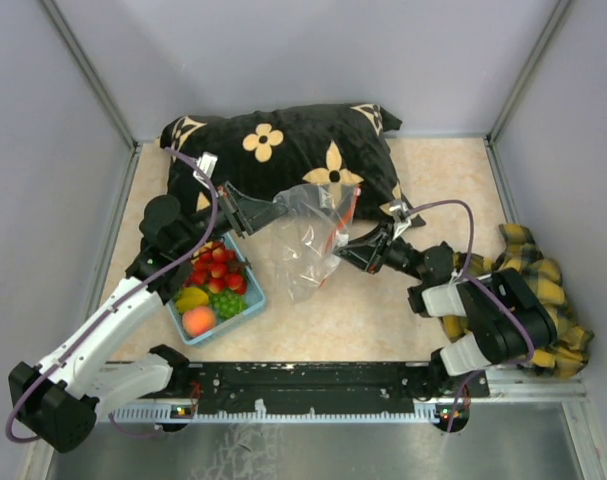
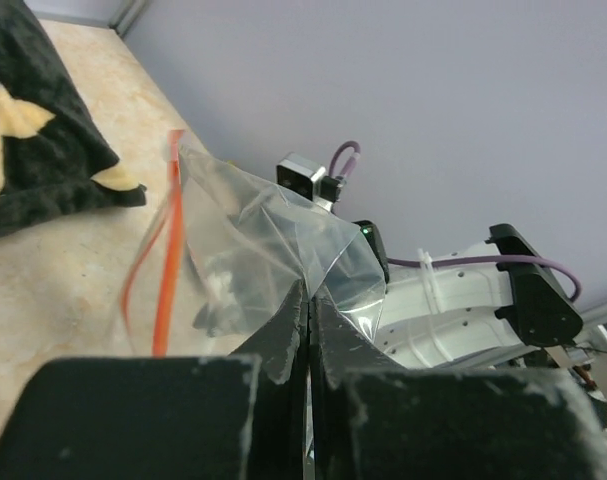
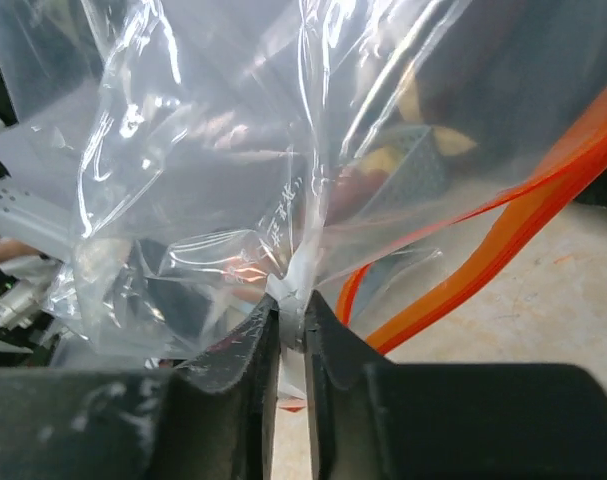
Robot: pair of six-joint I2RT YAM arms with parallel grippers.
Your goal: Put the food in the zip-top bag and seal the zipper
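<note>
A clear zip top bag [image 1: 305,250] with an orange-red strip [image 1: 345,215] along its opening hangs between my two arms, and it looks empty. My left gripper [image 1: 283,207] is shut on the film at its left side; in the left wrist view the plastic gathers at the left fingertips [image 2: 293,310]. At the right side, my right gripper [image 1: 342,250] has its fingers nearly together, with bunched film [image 3: 295,290] pinched between them close to the strip. The food lies in a light blue basket [image 1: 255,302]: a peach [image 1: 198,320], green grapes [image 1: 227,304] and several red fruits [image 1: 223,265].
Behind the bag lies a black pillow [image 1: 293,150] with tan flowers. A yellow and black plaid cloth [image 1: 528,275] is heaped at the far right. Bare tabletop [image 1: 313,330] lies in front of the bag. My left forearm reaches over the basket's left side.
</note>
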